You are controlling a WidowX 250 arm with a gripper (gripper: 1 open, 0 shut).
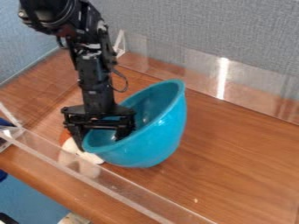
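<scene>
A turquoise bowl [158, 140] sits tilted on the wooden counter, its opening toward the left. My black gripper [100, 131] is down at the bowl's left side, its fingertips partly hidden inside or at the rim. Behind them, low at the left, an orange and white object [77, 150] shows partly, mostly hidden by the gripper and bowl.
A clear acrylic barrier [128, 192] runs along the front left edge, and another along the back wall. A blue and white item [6, 127] is at the far left edge. The counter's right half is clear.
</scene>
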